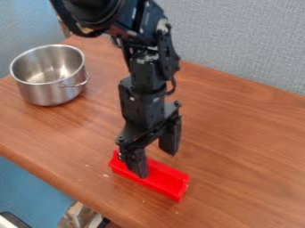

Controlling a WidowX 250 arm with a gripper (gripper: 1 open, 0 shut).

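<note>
A black arm reaches down from the top of the view to my gripper (154, 153), which stands open with its two fingers apart, one low at the left over a red block and the other higher to the right. The red block (160, 182) lies on the wooden table, angled toward the front right, below the gripper. Part of its left end is hidden behind the nearer finger. Whether that finger touches the block is unclear.
A steel pot (42, 80) sits at the left of the table. The table's left front edge runs close to the red block, with a blue surface beyond it. The right side of the table is clear.
</note>
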